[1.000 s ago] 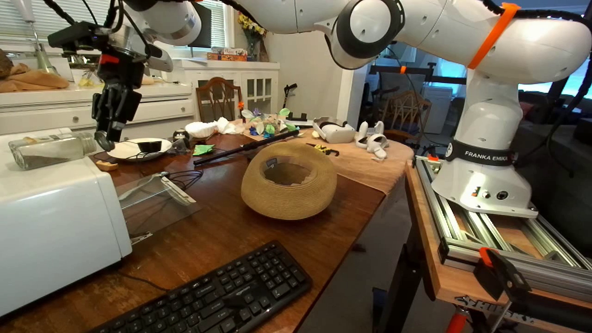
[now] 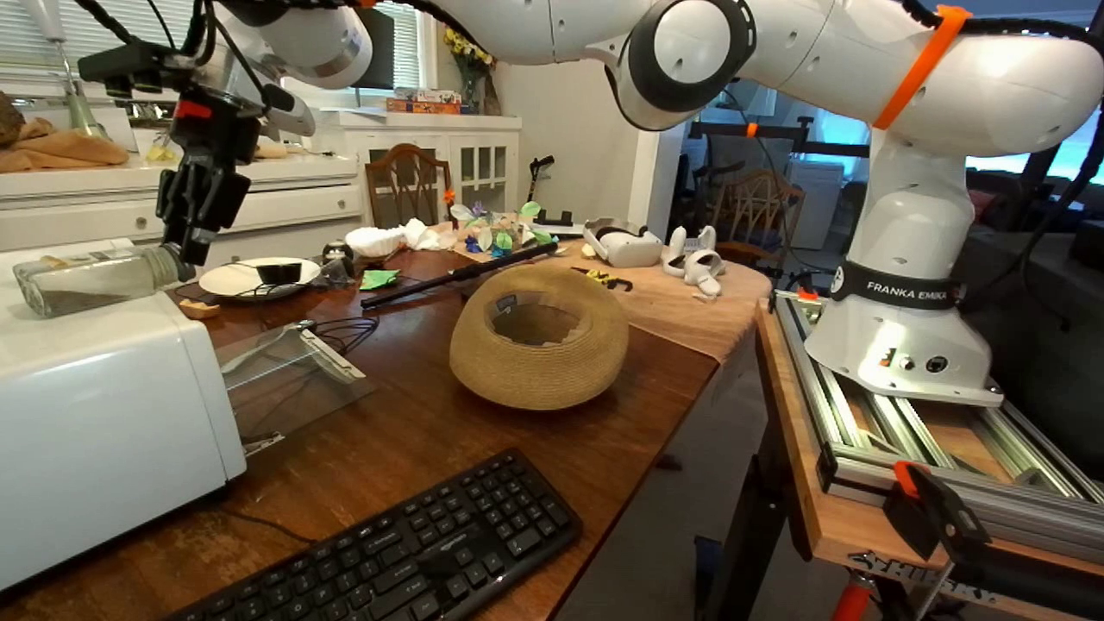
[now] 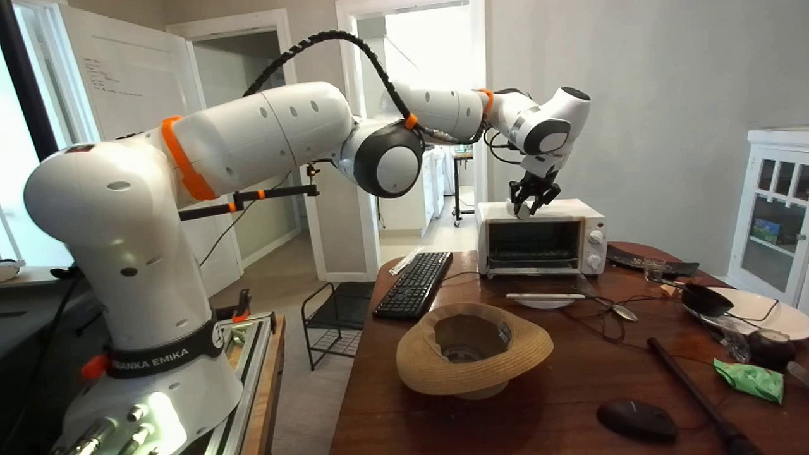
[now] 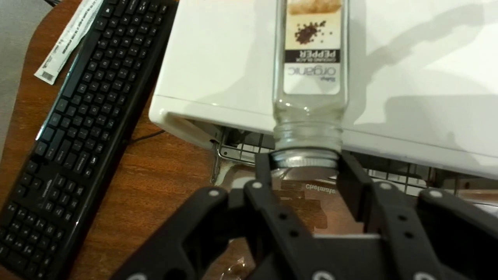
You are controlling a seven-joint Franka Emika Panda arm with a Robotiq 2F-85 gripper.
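A clear glass pepper jar [image 4: 310, 70] lies on its side on top of the white toaster oven [image 4: 214, 60], its mouth pointing out over the front edge. My gripper is shut on the silver lid [image 4: 305, 158], with one finger at each side. The lid sits at the jar's neck; whether it is seated on the threads cannot be told. Exterior view 1 has the jar [image 2: 93, 279] at the left, with the gripper [image 2: 188, 254] at its mouth. In exterior view 2 the gripper [image 3: 533, 206] is above the oven's front edge.
A black keyboard [image 4: 79, 107] lies beside the oven. The oven's glass door [image 2: 290, 378] is folded down in front. A straw hat [image 2: 538, 362] rests upside down on the table. Behind it lie a white plate [image 2: 233, 279] and a black rod [image 2: 455, 276].
My gripper has moved slightly left in exterior view 1, bringing the lid against the jar's mouth, where a gap showed before. The jar has barely shifted.
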